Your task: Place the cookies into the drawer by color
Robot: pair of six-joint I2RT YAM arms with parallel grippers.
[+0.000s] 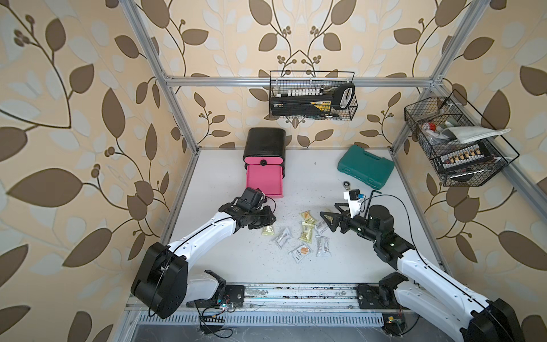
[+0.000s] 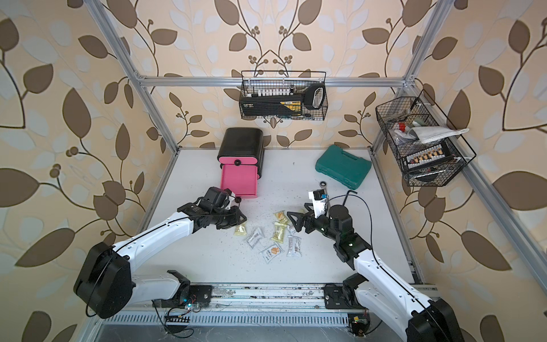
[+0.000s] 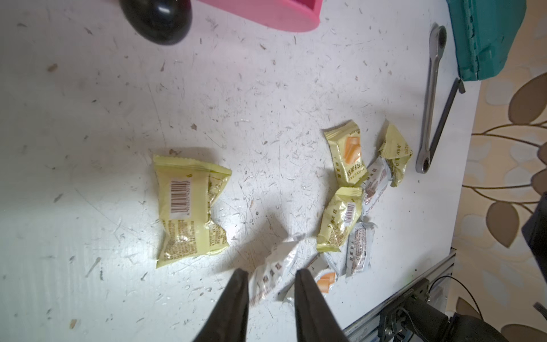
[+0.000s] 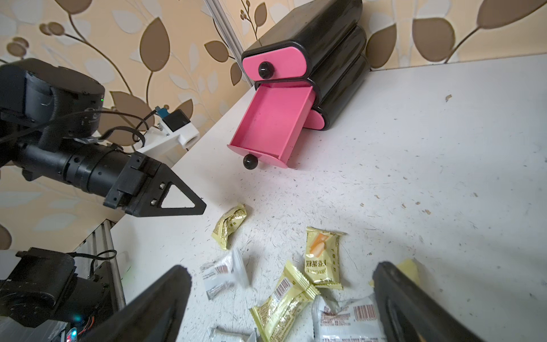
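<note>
Yellow cookie packets lie apart from the drawer: one alone on the left, others further right. White packets lie among these. Another white packet appears beyond and between my left gripper's narrowly parted fingertips; the right wrist view shows it on the table. My left gripper hangs above the table near the lone yellow packet; nothing clearly shows held. A pink drawer stands pulled out and empty. My right gripper is open, packets showing beyond its fingers.
The black cabinet stands at the back left, with a black drawer knob in front. A green case and a wrench lie at the right. Free table surrounds the drawer's right side.
</note>
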